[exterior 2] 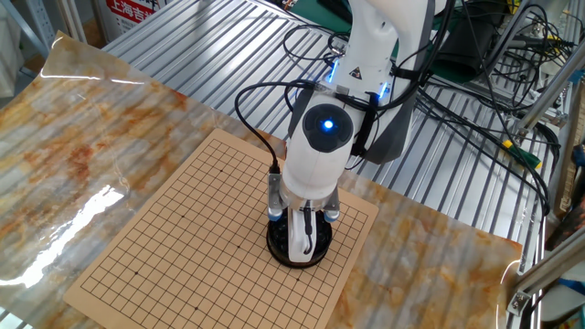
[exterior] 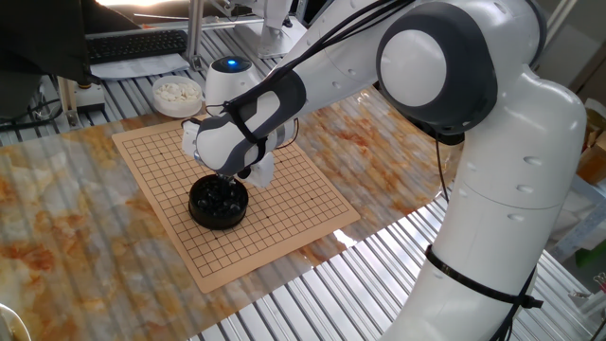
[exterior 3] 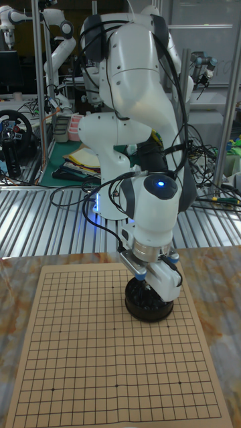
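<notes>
A round black bowl [exterior: 219, 214] of black stones [exterior: 221, 194] rests on the wooden grid board [exterior: 294, 213], and its dark rim shows in the third exterior view. My gripper [exterior: 227, 177] points down at the bowl, its tips at or just inside the opening. From above, the white hand covers part of the bowl [exterior 2: 320, 260]. The third exterior view has the gripper over the bowl [exterior 3: 150, 312] too. The fingertips are hidden or too small to make out, so whether they stand apart or hold a stone cannot be seen.
A white bowl of white stones [exterior: 178, 95] stands beyond the board's far corner. The rest of the grid is bare. Marbled sheeting [exterior: 76, 218] around the board is clear, and a slatted metal surface [exterior 2: 228, 55] lies by the arm's base.
</notes>
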